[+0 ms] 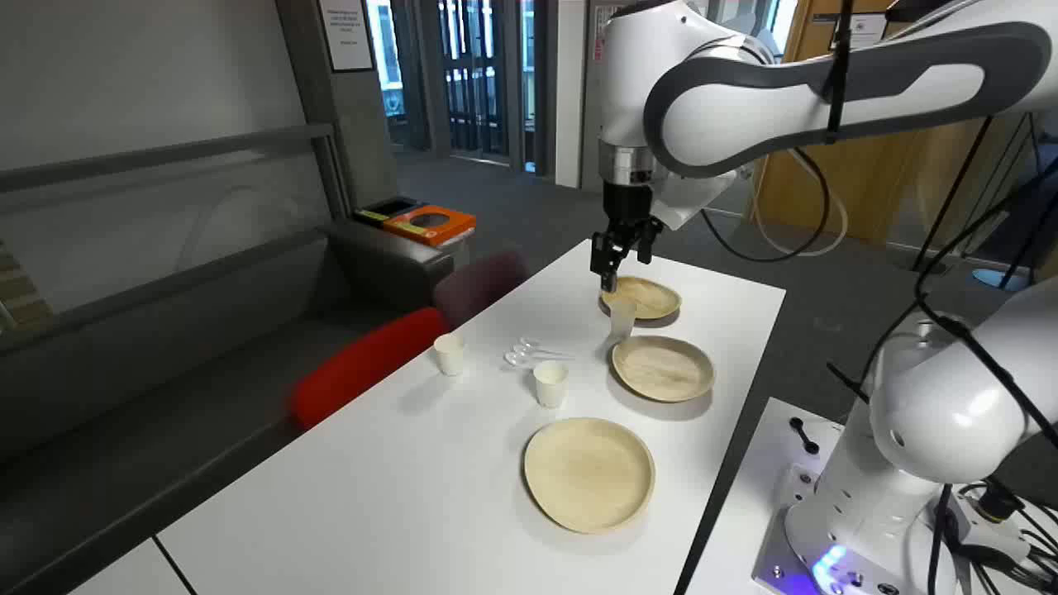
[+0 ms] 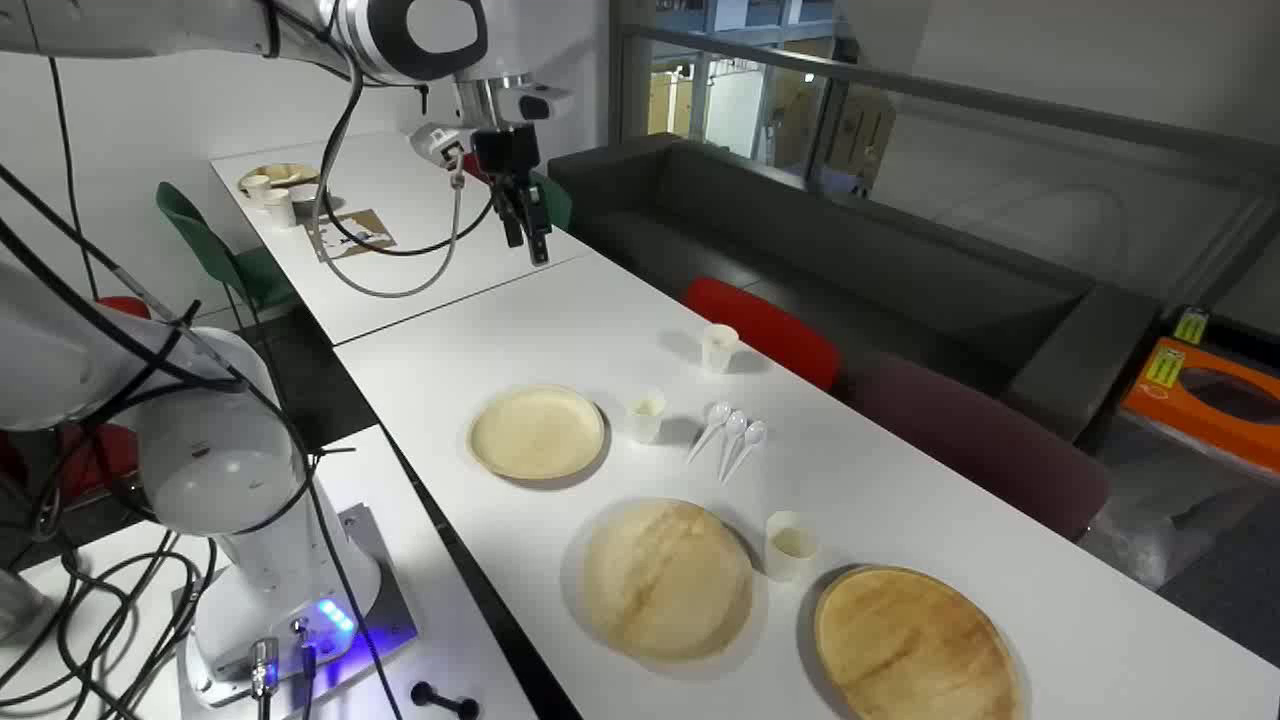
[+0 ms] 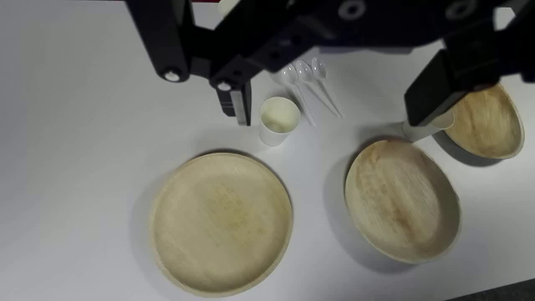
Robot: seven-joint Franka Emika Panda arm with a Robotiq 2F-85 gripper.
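My gripper hangs open high above the white table, its two dark fingers wide apart with nothing held. Below it in the wrist view are a round wooden plate (image 3: 220, 225), a second plate (image 3: 403, 200) and a third plate (image 3: 485, 123) at the right. A white paper cup (image 3: 278, 120) stands upright near the first plate. Another cup (image 2: 788, 546) stands close to the second plate, and a third cup (image 2: 719, 348) is near the sofa side. White plastic spoons (image 2: 726, 438) lie side by side among the cups.
Red (image 1: 367, 362) and purple (image 1: 483, 287) chairs line the sofa side of the table. A far table (image 2: 402, 282) bears a few dishes and a flat brown item. The table's near-left part in the first exterior view is bare.
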